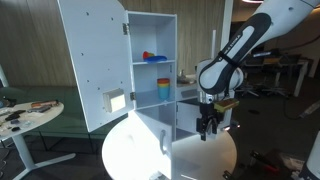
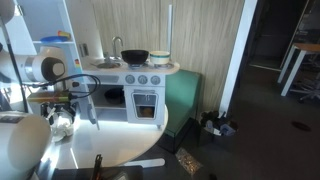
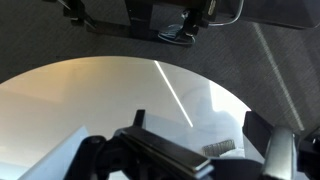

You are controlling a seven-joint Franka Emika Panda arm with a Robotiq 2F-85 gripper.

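My gripper hangs over the white round table (image 3: 90, 95) with its two dark fingers wide apart and nothing between them. From exterior view 1, the gripper (image 1: 210, 124) is low in front of the toy kitchen's lower part, hiding much of it. A white toy fridge (image 1: 117, 50) stands with its tall upper door and its lower door (image 1: 153, 145) swung open. Inside it, stacked coloured cups (image 1: 164, 90) stand on one shelf; a blue and red item (image 1: 152, 57) lies on the shelf above.
In exterior view 2, a black pan (image 2: 135, 57) and a pale pot (image 2: 160, 58) sit on the stove top, above the oven door (image 2: 147, 105). A white strip-like object (image 2: 145, 163) lies near the table's front edge. Another table (image 1: 28, 118) with small items stands at left.
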